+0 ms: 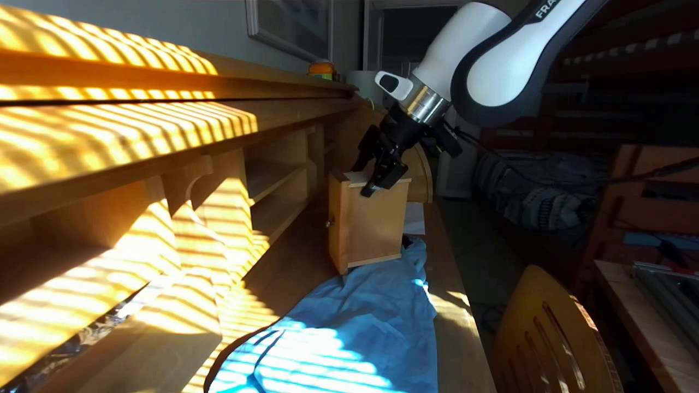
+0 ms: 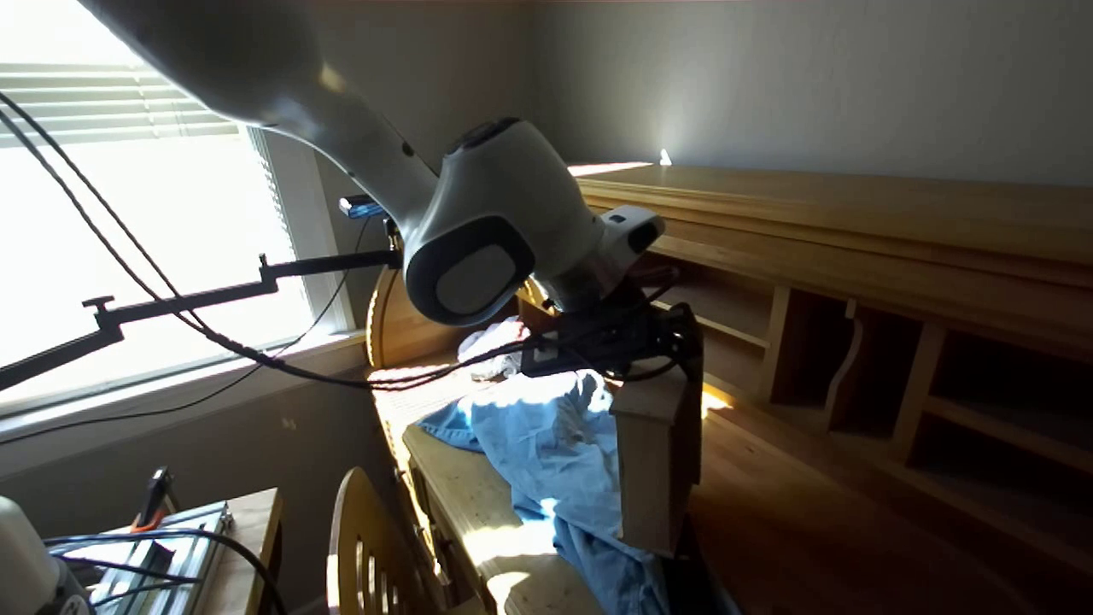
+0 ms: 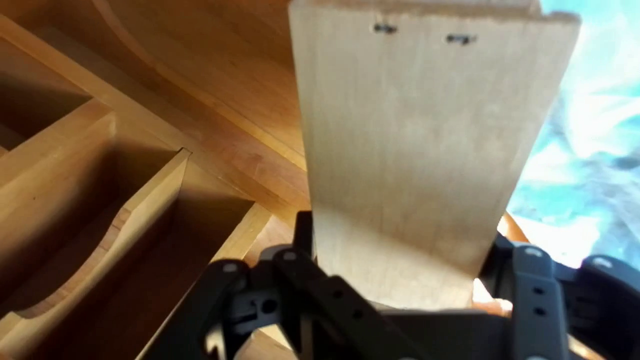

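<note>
A small wooden drawer (image 1: 377,226) with a knob on its left-hand front stands on end above the blue cloth (image 1: 354,327). My gripper (image 1: 364,179) is shut on its upper end, coming down at a slant. In the wrist view the drawer's pale, flat panel (image 3: 414,138) fills the middle, with a finger at either side and two dark staple marks near its top edge. From the other side, the drawer (image 2: 647,477) hangs below the gripper (image 2: 640,354). Whether its lower end touches the cloth I cannot tell.
Open cubbies of the desk hutch (image 2: 809,354) run along the wall beside the drawer, with wavy dividers (image 3: 120,222). Bare desktop (image 2: 789,492) lies between. A wooden chair (image 1: 550,334) stands at the desk's front edge. Cables (image 2: 307,374) hang along the arm.
</note>
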